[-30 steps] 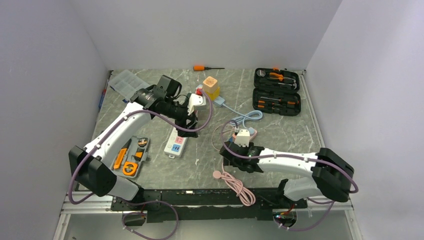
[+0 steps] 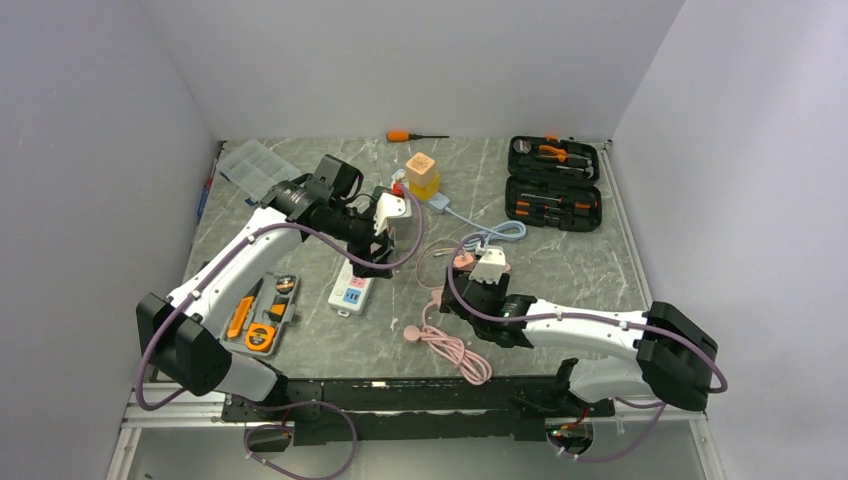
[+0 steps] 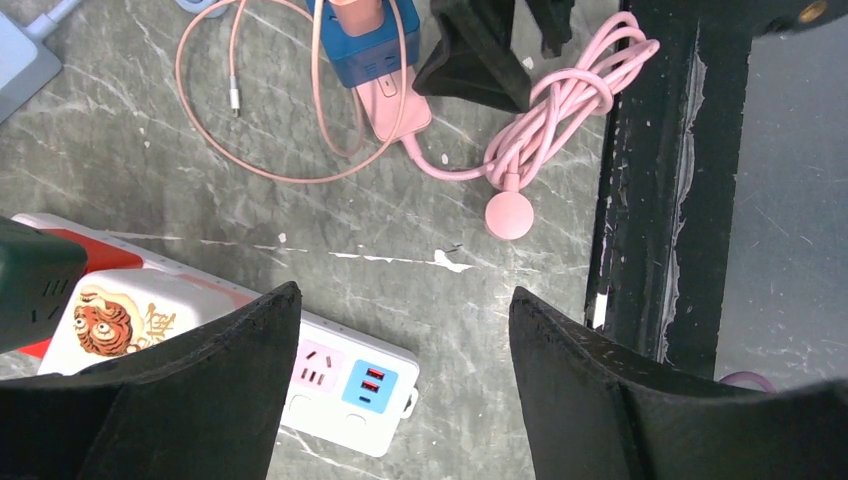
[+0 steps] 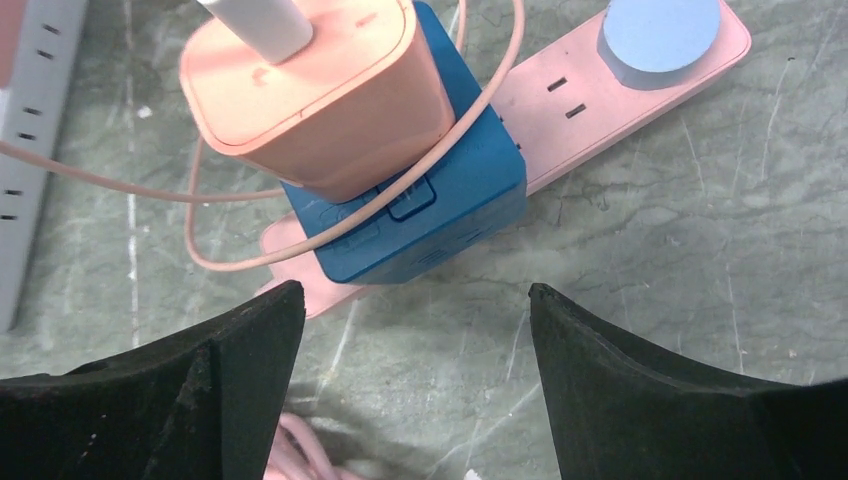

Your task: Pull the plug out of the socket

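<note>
A pink power strip (image 4: 620,95) carries a blue cube-shaped adapter (image 4: 440,230), topped by a pink plug (image 4: 330,125) with a white cylinder and thin cable. My right gripper is open just in front of the blue adapter, with nothing between its fingers. My left gripper hangs open over the white power strip (image 3: 345,400), left of the pink one. The pink cord (image 3: 550,120) is coiled near the front edge.
A tool case (image 2: 553,205) stands at the back right, a tool tray (image 2: 260,310) at the front left, and stacked blocks (image 2: 421,175) at the back. The front table edge is close to the coil.
The right arm moved slightly right. The pink coil has shifted left from where it was about a second ago. My left arm has barely moved.
</note>
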